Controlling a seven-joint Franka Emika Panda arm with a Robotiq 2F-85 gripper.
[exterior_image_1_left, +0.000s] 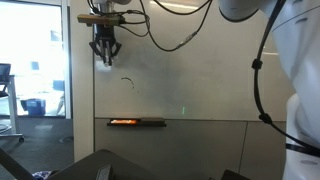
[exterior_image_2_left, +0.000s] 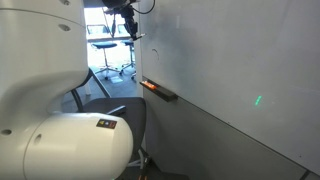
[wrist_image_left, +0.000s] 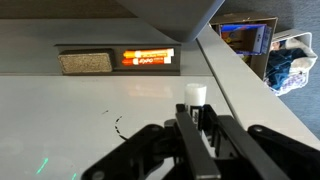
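Note:
In the wrist view my gripper is shut on a slim pen-like object, probably a marker. Its white end sticks out beyond the fingers, and the fingers hide much of the rest. Behind it is the whiteboard, with a short dark squiggle just left of the gripper. From the first exterior view, the gripper is high at the board's left edge, with the squiggle lower and to its right. I cannot tell whether the pen touches the board.
A ledge under the board holds a brown eraser and orange markers. Beyond the board's side edge lie a box and cloth. Chairs stand in the room behind.

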